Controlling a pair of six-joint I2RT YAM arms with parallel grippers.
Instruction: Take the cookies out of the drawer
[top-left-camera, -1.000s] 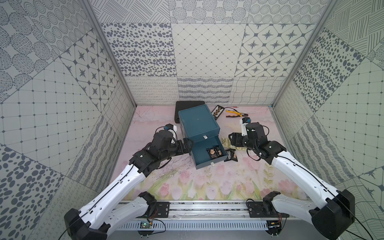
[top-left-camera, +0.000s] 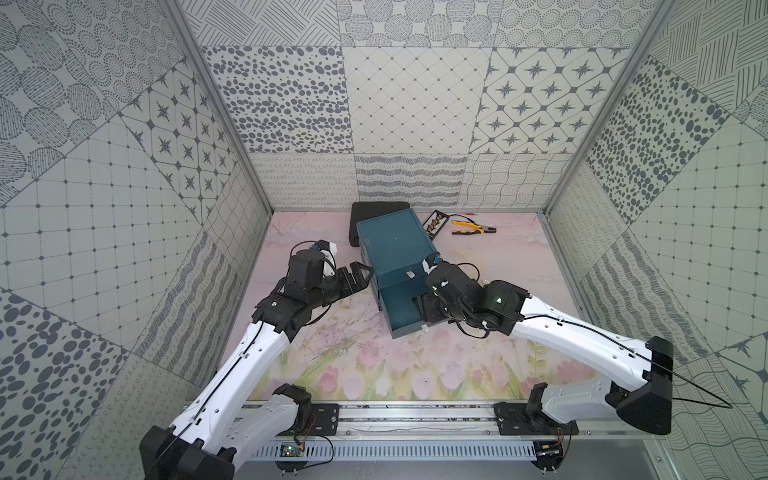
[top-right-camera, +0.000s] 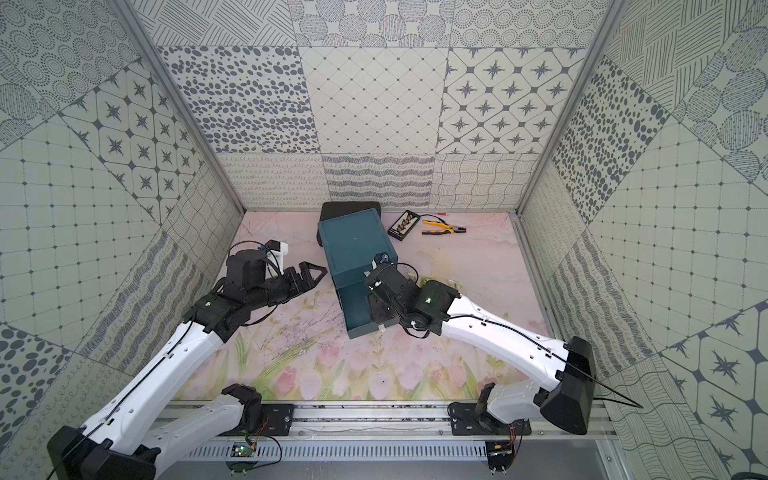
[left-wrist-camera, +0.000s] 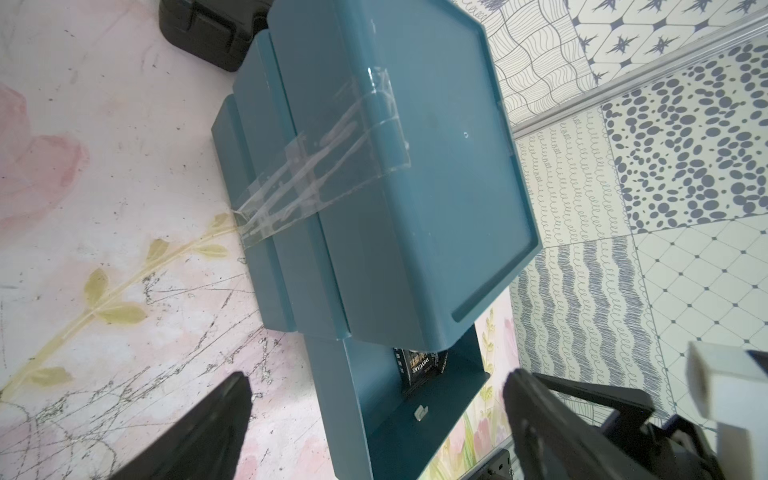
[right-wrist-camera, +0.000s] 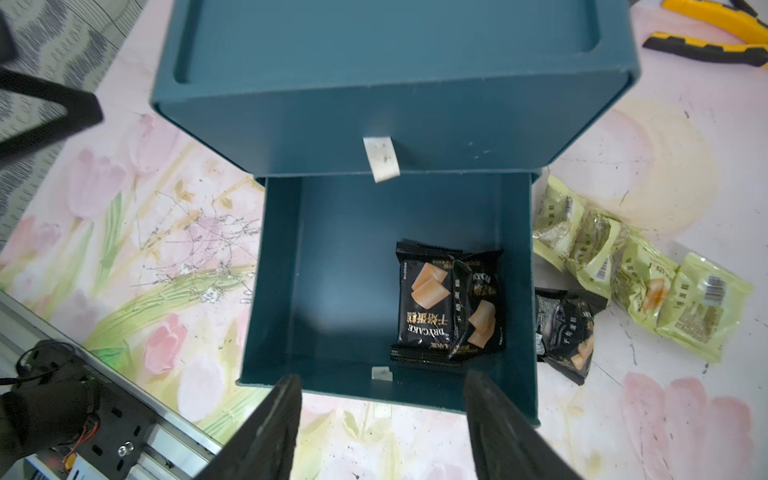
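Note:
The teal drawer unit (top-left-camera: 396, 246) has its middle drawer (right-wrist-camera: 336, 272) pulled out. Two black cookie packs (right-wrist-camera: 432, 296) lie at that drawer's right side. A black pack (right-wrist-camera: 568, 328) and several pale green packs (right-wrist-camera: 696, 304) lie outside it, to the right. My right gripper is above the drawer's front, fingers apart with nothing between them. My left gripper is left of the unit at the drawer-top's height, fingers apart and empty.
A black case (top-left-camera: 376, 209), a small dark tray (top-left-camera: 434, 224) and yellow pliers (top-left-camera: 472, 228) lie at the back. The table's left side and front are mostly clear.
My right gripper has moved left from beside the unit to over the drawer. My left gripper has drawn slightly back and to the left.

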